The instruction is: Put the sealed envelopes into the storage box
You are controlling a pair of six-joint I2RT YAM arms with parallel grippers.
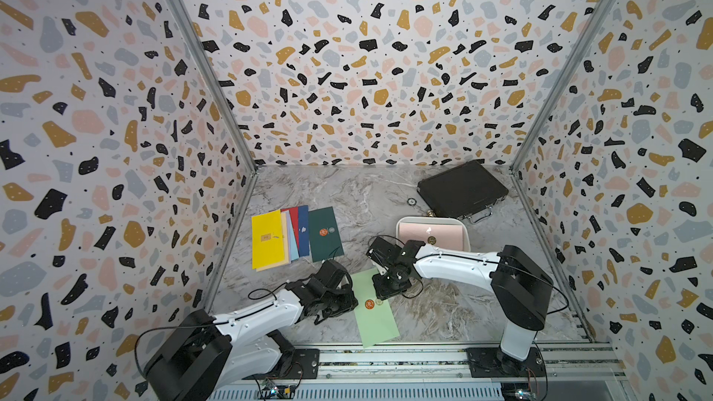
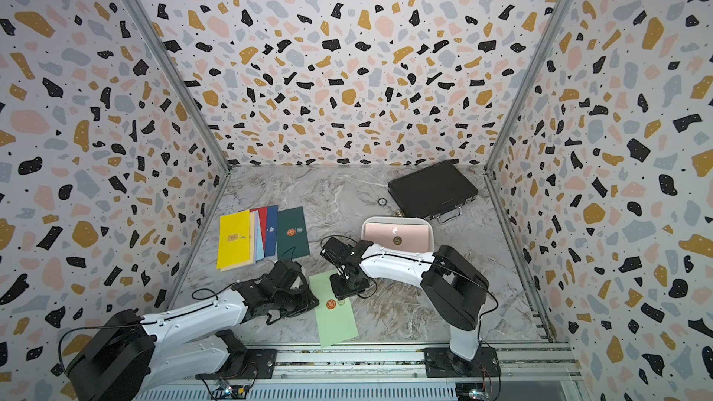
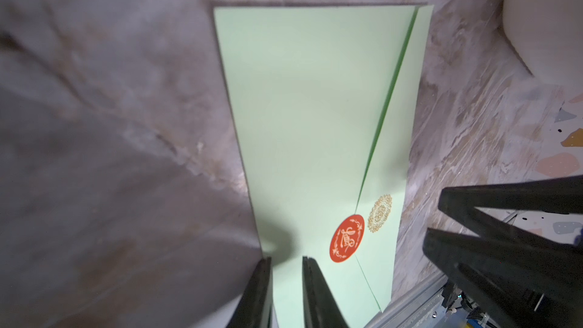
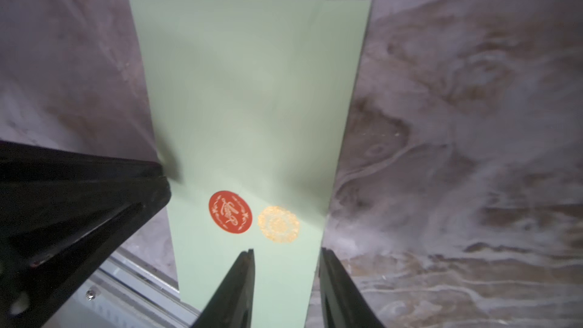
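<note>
A light green envelope (image 1: 375, 319) with a red seal (image 4: 230, 212) and a gold seal (image 4: 278, 224) lies flat at the front middle of the table. My left gripper is at its left edge, shut on that edge. On the opposite side, my right gripper is open over the right edge, nothing held. The storage box (image 1: 465, 236), white and rounded, stands to the right with a pink envelope (image 1: 438, 233) inside; the right arm covers part of its front.
Yellow (image 1: 266, 248), red, blue and dark green (image 1: 324, 241) envelopes lie at the left, some overlapping. A black case (image 1: 462, 190) stands at the back right, a small round item (image 1: 411, 201) beside it. The table's back middle is clear.
</note>
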